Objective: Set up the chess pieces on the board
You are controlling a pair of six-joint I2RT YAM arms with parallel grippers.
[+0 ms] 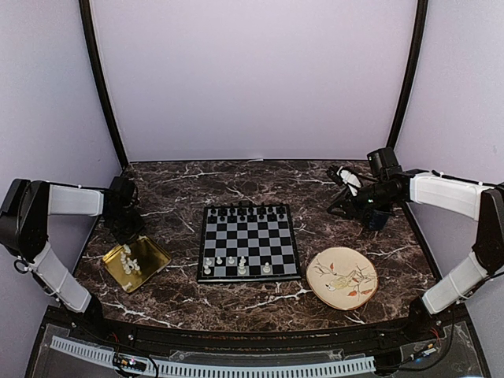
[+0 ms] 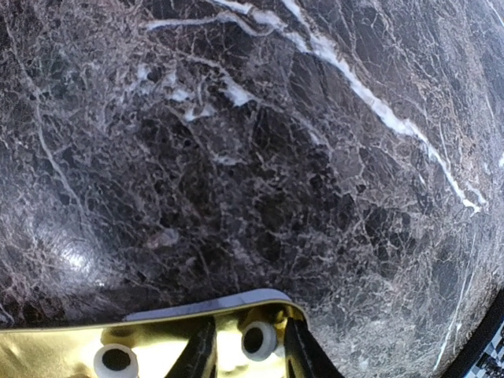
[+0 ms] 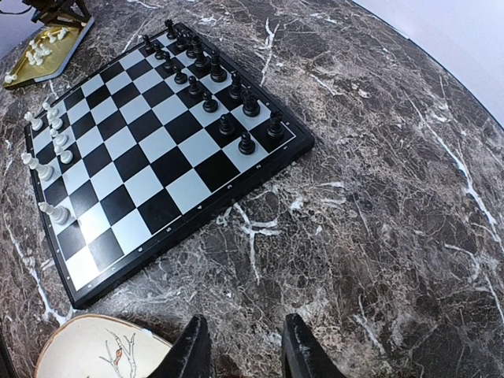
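Note:
The chessboard [image 1: 248, 244] has black pieces along its far side and several white pieces along its near side. More white pieces lie on the gold tray [image 1: 157, 264] at left. My left gripper hovers at the tray's far edge, fingers apart around or just over a white piece [image 2: 259, 340]; contact is unclear. Another white piece [image 2: 116, 361] lies beside it. My right gripper is held above the table right of the board, open with nothing between its fingers.
A round cream plate [image 1: 342, 277] with a leaf pattern sits right of the board, near the front. The marble table is clear behind the tray and around the board's far side. Walls stand at both sides and the back.

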